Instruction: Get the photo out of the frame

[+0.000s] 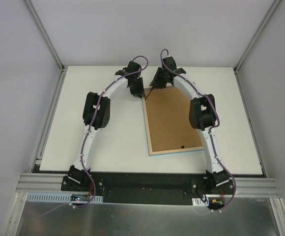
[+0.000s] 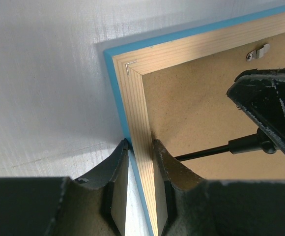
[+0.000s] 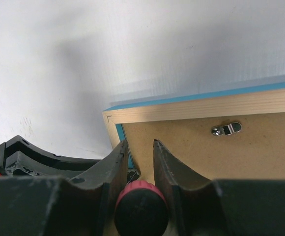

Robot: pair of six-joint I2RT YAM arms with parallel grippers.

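Observation:
Face down on the table lies the picture frame, pale wood with a blue outer side, its brown backing board upward. My left gripper is shut on the frame's left side strip near the far corner, one finger on each side. In the right wrist view, my right gripper is shut on a screwdriver with a red and black handle. Its dark shaft slants over the board toward the left strip; the left finger hides the tip. A metal clip sits along the far strip.
Both arms reach over the far end of the frame, with the grippers close together. Small fasteners dot the board's edges, including a black piece by the near strip. The white table is bare left of the frame.

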